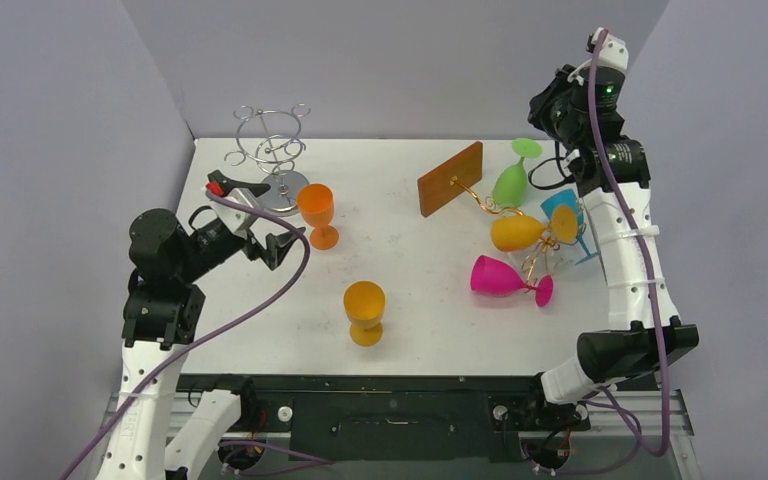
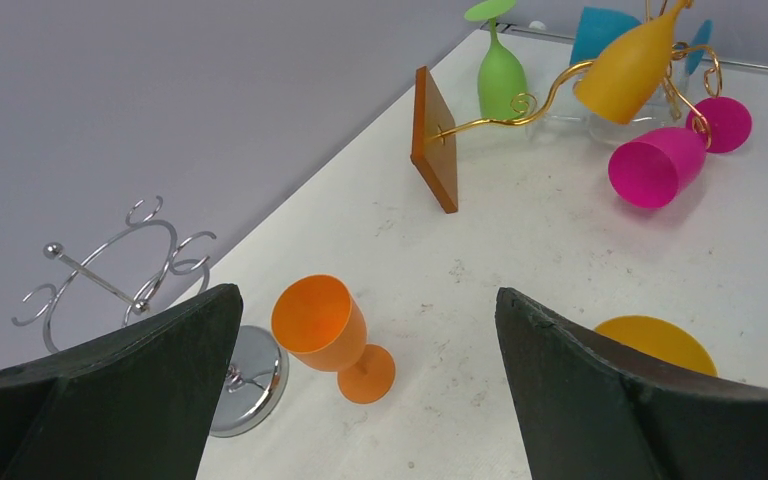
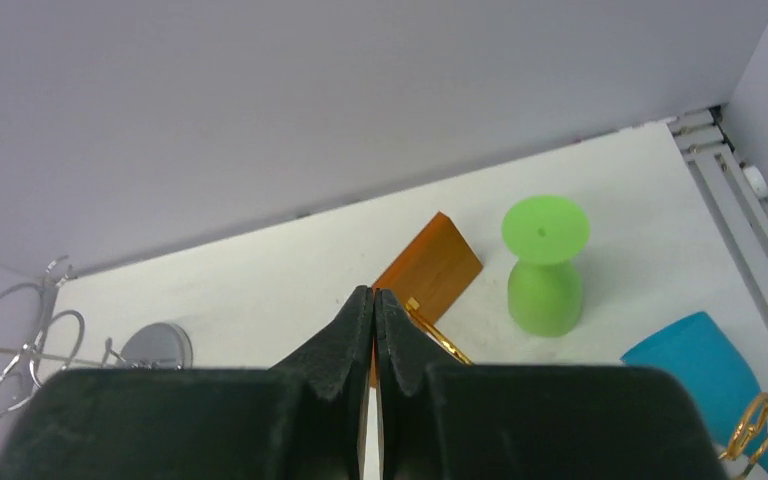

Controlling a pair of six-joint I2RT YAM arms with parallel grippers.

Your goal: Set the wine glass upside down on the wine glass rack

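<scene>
The gold rack (image 2: 470, 126) is tipped over at the table's right, its wooden base (image 1: 450, 178) on edge. A yellow glass (image 1: 516, 233) and a pink glass (image 1: 497, 276) lie sideways among its arms. Nearby are a blue glass (image 3: 695, 370) and a clear glass, partly hidden. Toward the back a green glass (image 3: 545, 298) stands foot up, apart from the arms. My right gripper, at the back right, is shut with nothing between its fingers; the rack is outside them. Before an upright orange glass (image 2: 322, 322), my left gripper is open and empty.
A bare silver rack (image 1: 288, 190) stands at the back left, close to the left gripper. An amber glass (image 1: 365, 303) is upright near the front. The table's middle (image 1: 410, 255) is free. Walls border the left, right and back.
</scene>
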